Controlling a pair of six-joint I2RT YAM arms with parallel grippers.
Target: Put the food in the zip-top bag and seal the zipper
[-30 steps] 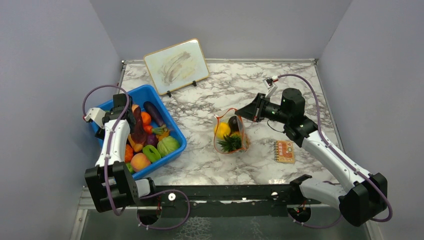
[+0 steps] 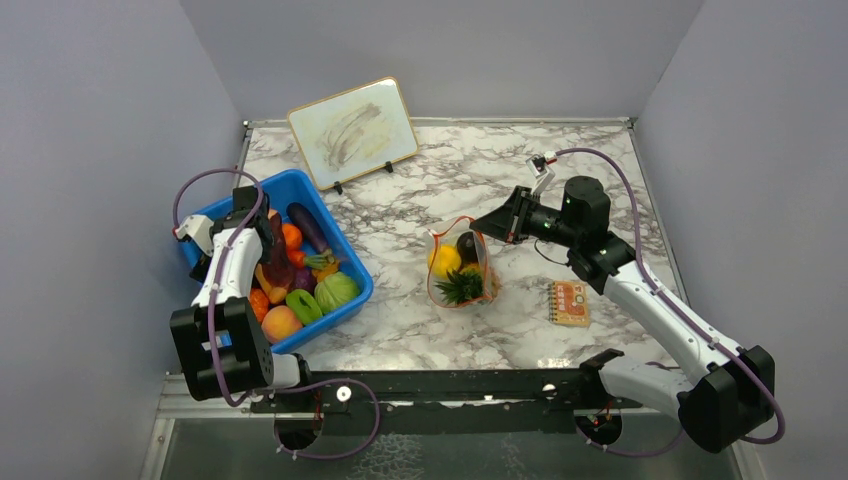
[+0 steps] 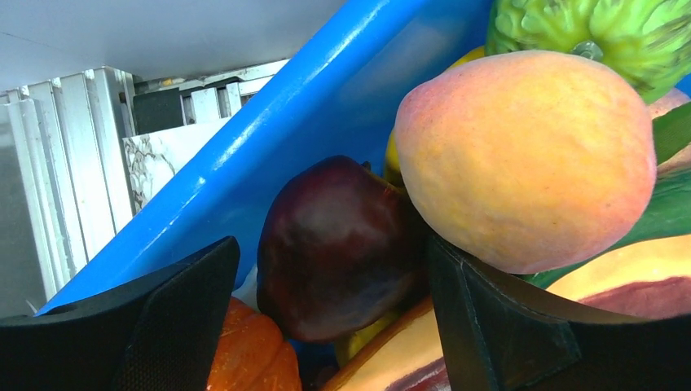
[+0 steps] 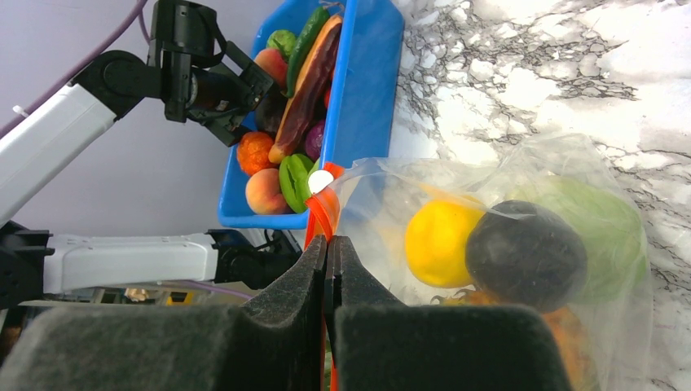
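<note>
In the left wrist view, my left gripper stands open, with one finger on either side of a dark purple-brown round fruit (image 3: 338, 232) in the blue bin. I cannot tell whether the fingers touch it. The clear zip top bag (image 2: 434, 286) stands on the marble table with its orange-edged mouth spread open. Inside are a yellow fruit (image 4: 440, 243), a dark oval item (image 4: 525, 254), a spiky green top (image 2: 460, 288) and something pale green (image 4: 588, 230). My right gripper is shut on the bag's orange rim (image 4: 323, 210).
The blue bin (image 2: 357, 262) holds several other foods, among them a peach (image 3: 530, 159) close to the left fingers and an orange pumpkin-like item (image 3: 253, 354). A whiteboard (image 2: 352, 134) stands behind. A small notebook (image 2: 569, 303) lies right of the bag.
The left arm has shifted slightly within the bin, with its wrist end swinging a little to the right. The right arm and the bag have stayed still.
</note>
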